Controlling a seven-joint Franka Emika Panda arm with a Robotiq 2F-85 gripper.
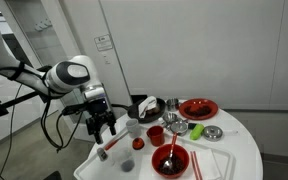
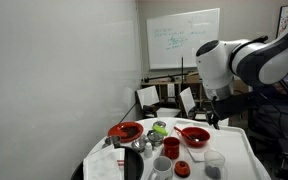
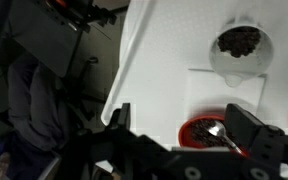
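Observation:
My gripper (image 1: 100, 131) hangs above the left part of the white table (image 1: 91, 171), its fingers wide apart and nothing between them. In the wrist view its dark fingers (image 3: 118, 117) stand on either side of some table and part of the red bowl. A clear cup (image 3: 242, 42) with dark bits inside is at the upper right there. Near the bottom of that view a red bowl (image 3: 194, 126) holds dark bits and a spoon, partly hidden by the gripper. From the side, the red bowl (image 1: 170, 160) sits at the table's front middle. The clear container (image 2: 214, 163) stands nearer the second camera.
A red mug (image 1: 155, 134), a white mug (image 1: 133, 128) and a round red object (image 1: 138, 143) stand close together. Behind are a black pan (image 1: 139, 102) with white cloth and a red plate (image 1: 198, 108). Red sticks (image 1: 195, 165) lie right of the bowl.

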